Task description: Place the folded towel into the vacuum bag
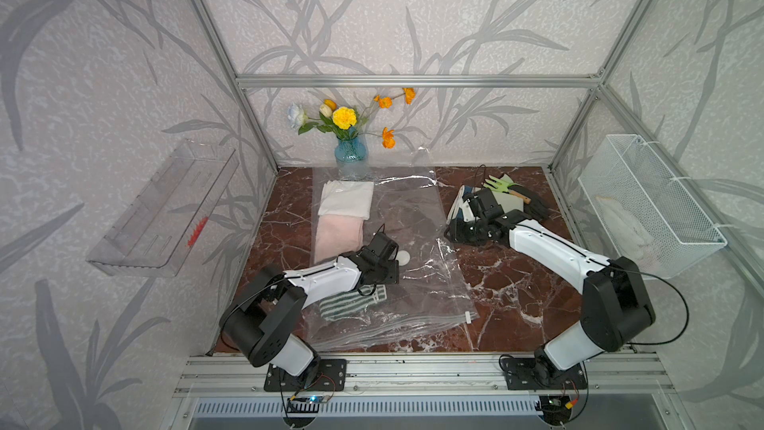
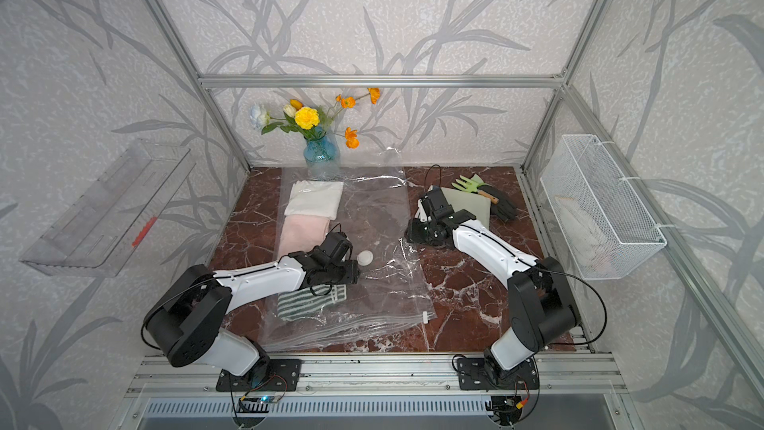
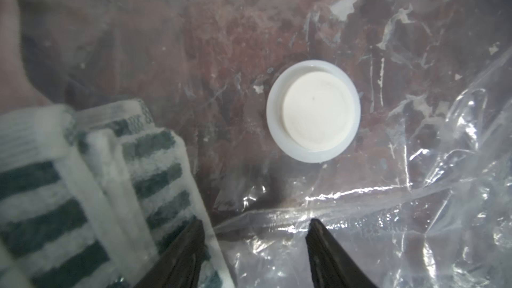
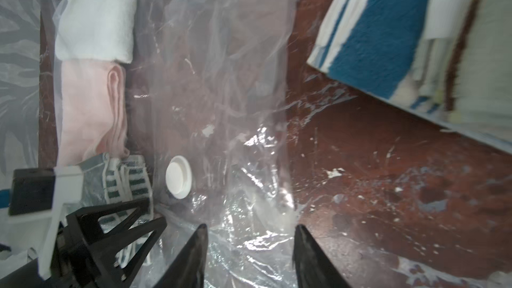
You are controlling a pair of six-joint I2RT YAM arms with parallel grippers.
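A clear vacuum bag lies flat with a white valve. Under its film show white, pink and striped green folded cloths. My left gripper hangs low over the bag beside the striped cloth, its fingertips apart with nothing visible between them. My right gripper is above the bag's right side, near folded blue and beige towels on the bare table; whether it holds anything is unclear in these views.
A blue flower vase stands at the back. A green hand fork and a black glove lie back right. A clear bin and a white wire basket flank the table. The right front table is bare.
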